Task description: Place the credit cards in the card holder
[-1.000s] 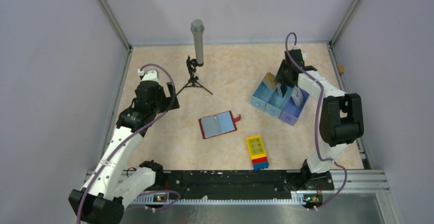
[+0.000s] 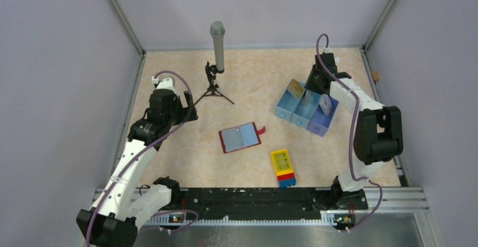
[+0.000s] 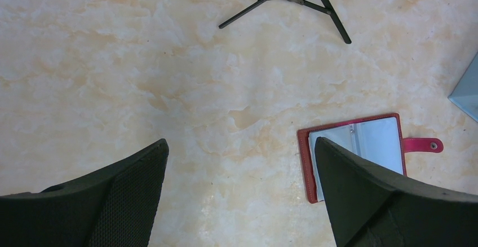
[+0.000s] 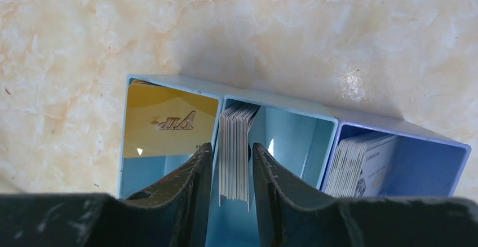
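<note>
The red-edged card holder (image 2: 239,137) lies open on the table, its tab to the right. A blue three-section box (image 2: 299,111) holds cards: gold cards (image 4: 169,120) on the left, a white stack (image 4: 234,151) in the middle, another stack (image 4: 361,162) on the right. My right gripper is over the middle section, part open, its fingertips either side of the white stack's lower half; whether they touch it is unclear. My left gripper is open and empty, left of the holder.
A microphone on a tripod (image 2: 214,83) stands at the back middle. A toy-brick block (image 2: 282,162) lies at the front, right of the holder. The left of the table is clear.
The right arm has shifted slightly to the right over the box since a second ago. The left arm has not moved.
</note>
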